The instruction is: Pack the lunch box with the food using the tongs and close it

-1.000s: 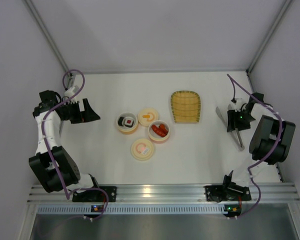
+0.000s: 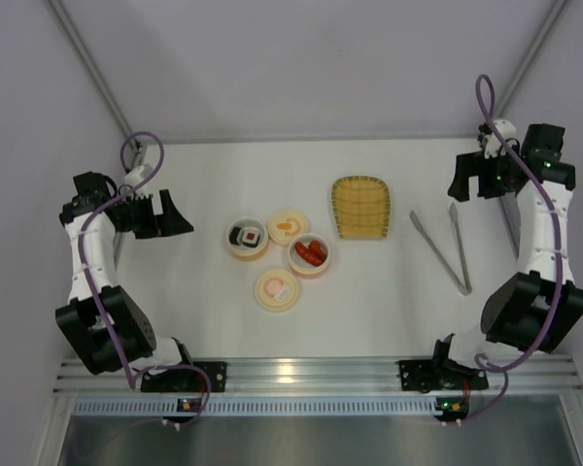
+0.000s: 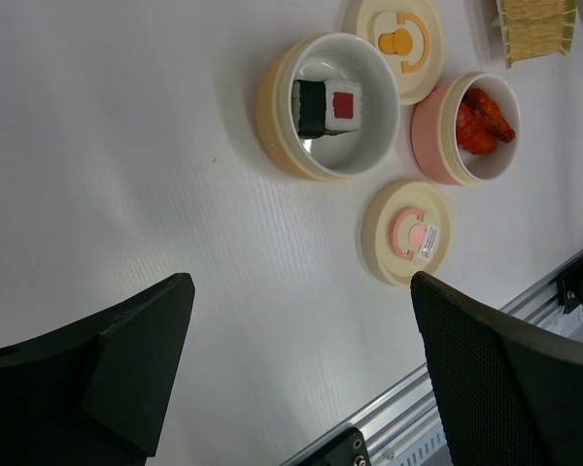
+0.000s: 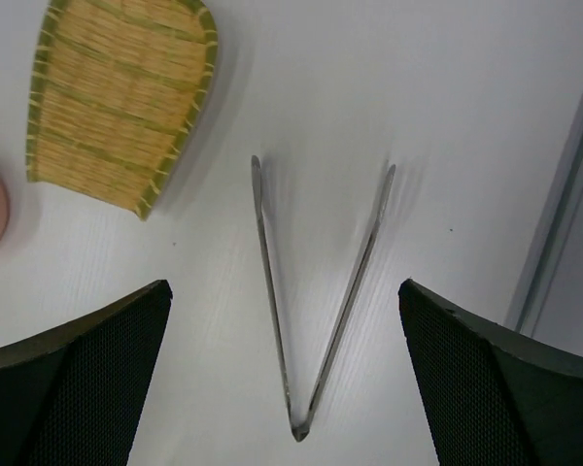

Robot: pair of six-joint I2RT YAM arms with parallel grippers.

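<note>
Two round bowls stand mid-table: a yellow-rimmed one (image 3: 272,107) holding sushi (image 3: 328,107), and a pink one (image 3: 433,141) holding red sausage-like pieces (image 2: 311,252). Beside them lie a lid with an orange clip (image 2: 288,226) and a lid with a pink clip (image 2: 276,290). Right of the bowls is a woven basket tray (image 2: 360,208), empty. Metal tongs (image 4: 342,320) rest on the table at the right, their arms spread. My right gripper (image 2: 469,177) is open beyond their tips, apart from them. My left gripper (image 2: 163,217) hangs open at the left, with nothing between its fingers.
The white table (image 2: 360,311) is clear in front of the basket and across the back. A metal rail (image 2: 311,371) runs along the front edge, and grey walls (image 2: 19,194) close off the sides.
The tongs have spread apart on the table. The left arm is nearly still.
</note>
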